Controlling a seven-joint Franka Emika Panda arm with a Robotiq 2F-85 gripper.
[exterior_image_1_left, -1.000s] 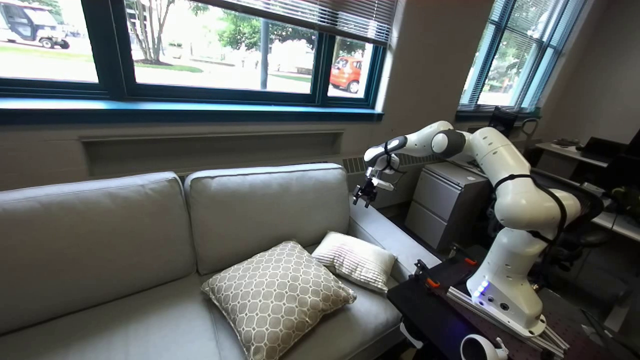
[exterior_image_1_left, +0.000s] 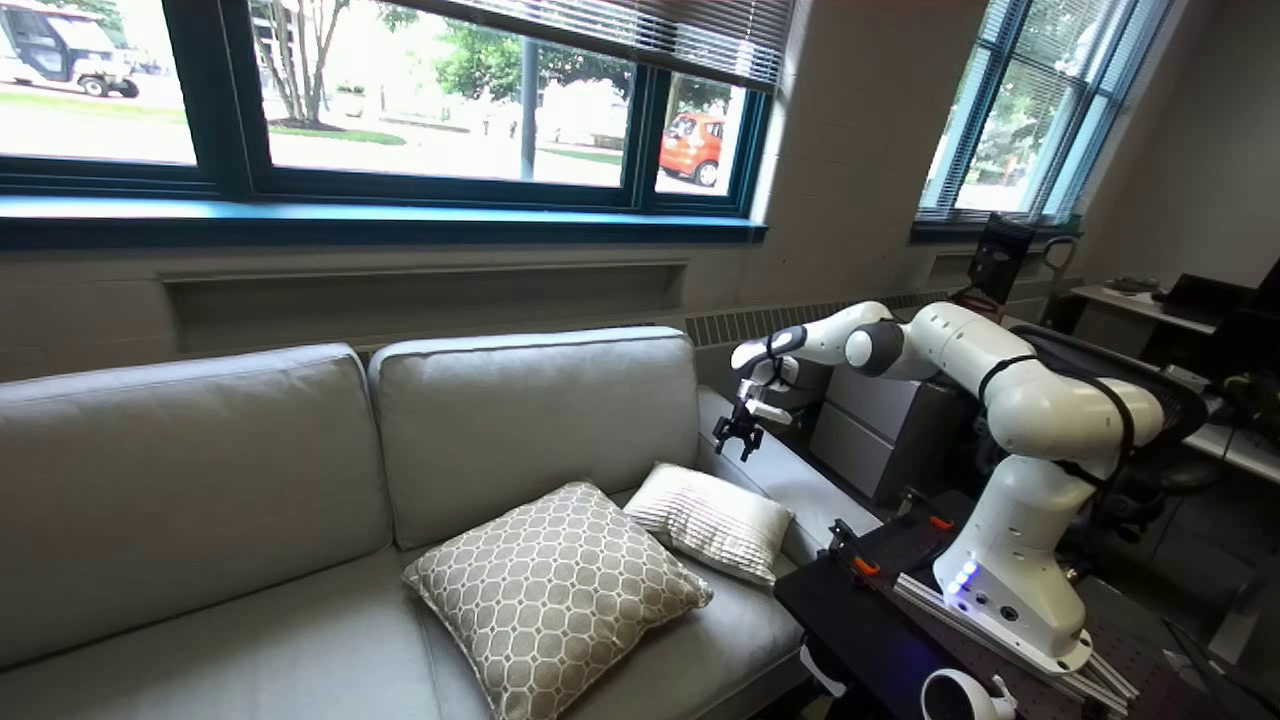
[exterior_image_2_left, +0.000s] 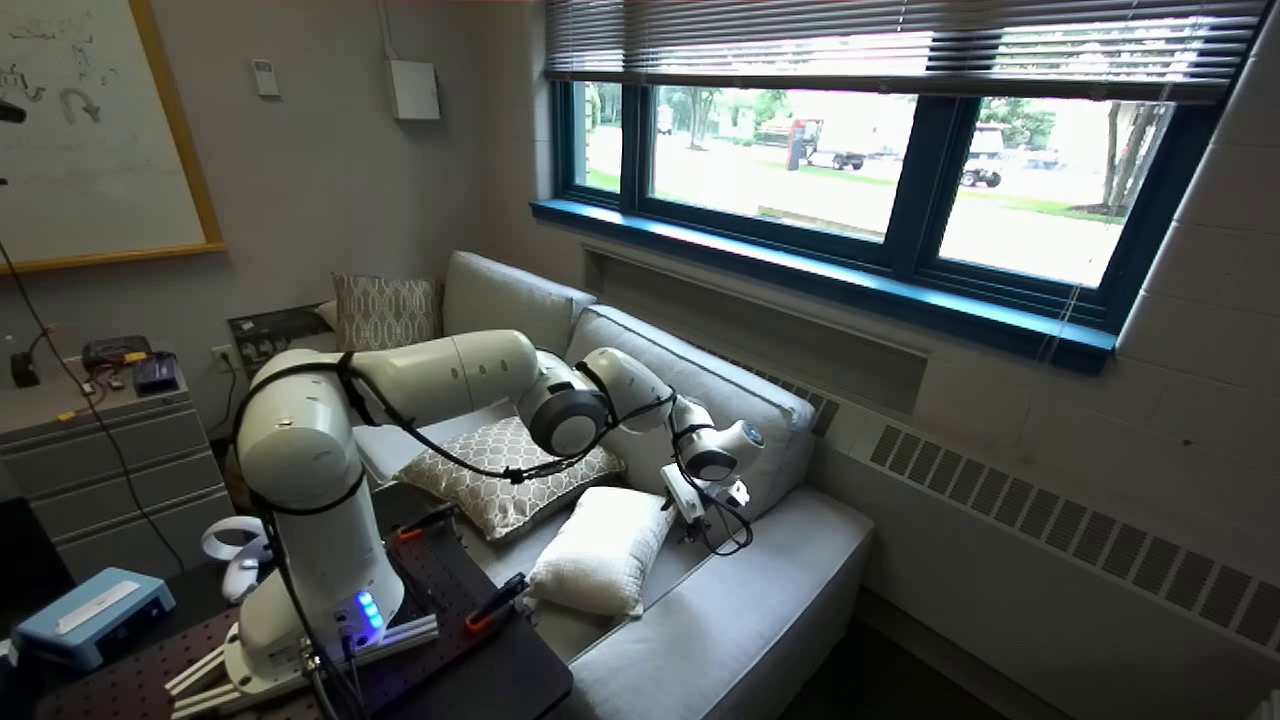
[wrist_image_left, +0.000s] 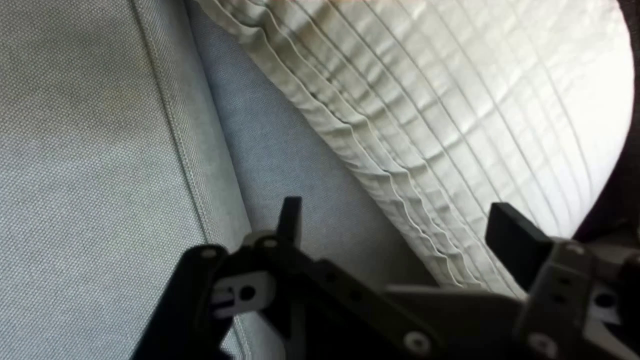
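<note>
My gripper (exterior_image_1_left: 737, 451) hangs above the couch's right end in exterior view 1, near the armrest and higher than the pillows. In the wrist view its two black fingers (wrist_image_left: 290, 219) stand wide apart, open, with nothing held. A small white pleated pillow (wrist_image_left: 444, 114) fills the upper right of that view, its ribbed edge running down toward the right finger. Blue-grey seat fabric (wrist_image_left: 288, 156) shows between the pillow and a seamed couch section on the left. Beside the white pillow lies a larger beige pillow (exterior_image_1_left: 558, 600) with a honeycomb pattern.
The grey couch (exterior_image_1_left: 192, 480) has open seat room on the left in exterior view 1. Its armrest (exterior_image_2_left: 744, 612) runs close below the gripper. A black table (exterior_image_1_left: 852, 624) carries the arm's base, with clamps (exterior_image_2_left: 494, 604) along its edge. Another patterned pillow (exterior_image_2_left: 386, 314) rests at the far end.
The arm has lowered, bringing the gripper down toward the couch and slightly to the right in exterior view 1. Both pillows lie where they were.
</note>
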